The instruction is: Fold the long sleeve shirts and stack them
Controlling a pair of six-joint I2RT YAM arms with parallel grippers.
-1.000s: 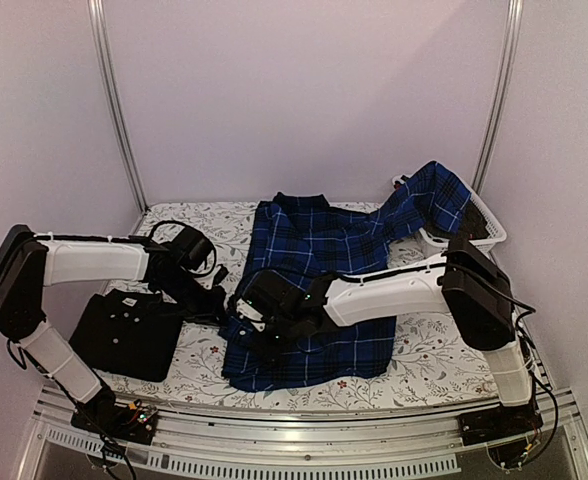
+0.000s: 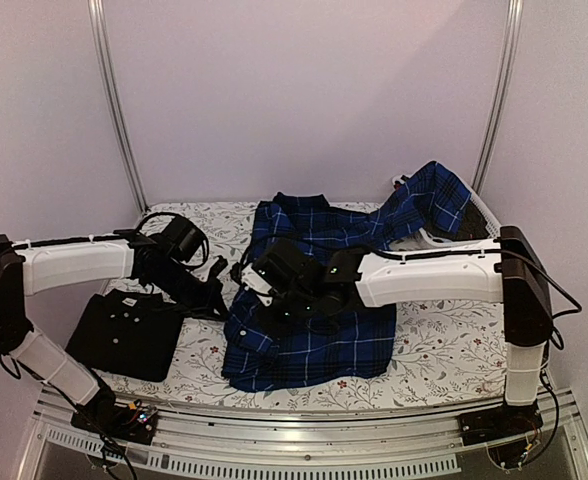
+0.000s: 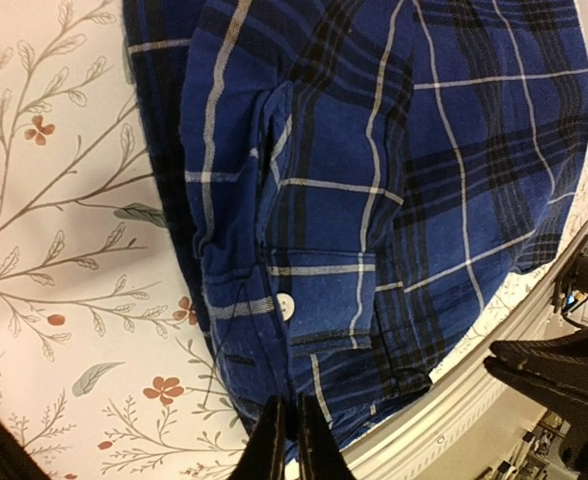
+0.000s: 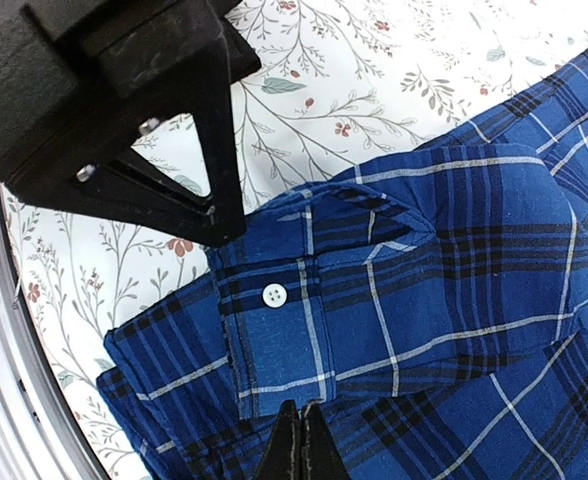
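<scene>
A blue plaid long-sleeve shirt (image 2: 324, 350) lies spread in the middle, one sleeve reaching up onto the basket at back right. Its buttoned cuff (image 4: 274, 370) is folded over at the near left. My left gripper (image 2: 220, 310) is at that cuff; in its wrist view the fingers (image 3: 274, 450) are close together on the fabric. My right gripper hangs over the shirt beside the cuff, fingertips close together; whether it grips cloth is unclear. A folded black shirt (image 2: 124, 340) lies at the left.
A white basket (image 2: 484, 225) stands at back right. Patterned table (image 2: 454, 350) is bare at the right and back left. The two arms are close together over the shirt's left side, and a metal rail runs along the front edge.
The right arm's elbow has risen and shifted outward, with its gripper slightly moved. The left arm has shifted slightly.
</scene>
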